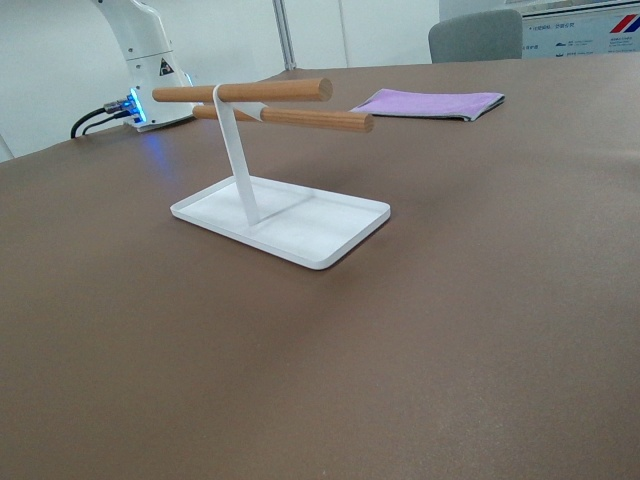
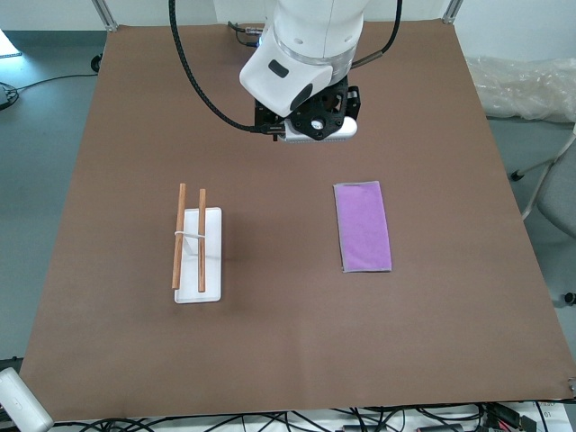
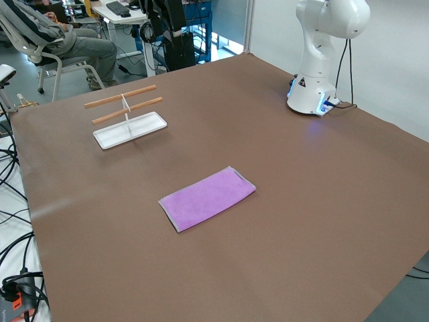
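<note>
A white tray stand point(image 2: 211, 256) with two wooden bars point(image 2: 177, 243) sits left of centre on the brown table; in the top view the bars point(image 1: 290, 118) rest on a white upright above the tray point(image 1: 320, 240). A folded purple cloth point(image 2: 364, 227) lies right of the stand, also seen as a flat cloth point(image 3: 206, 198). The robot's gripper point(image 2: 310, 126) hangs at the back of the table, above and behind both things; its fingers are hidden under the housing, so its state does not show.
The brown table point(image 2: 378, 333) is otherwise clear. Cables run along its near edge in the left view. A chair stands beside the table at the right, and in the right view a seated person is beyond the far edge.
</note>
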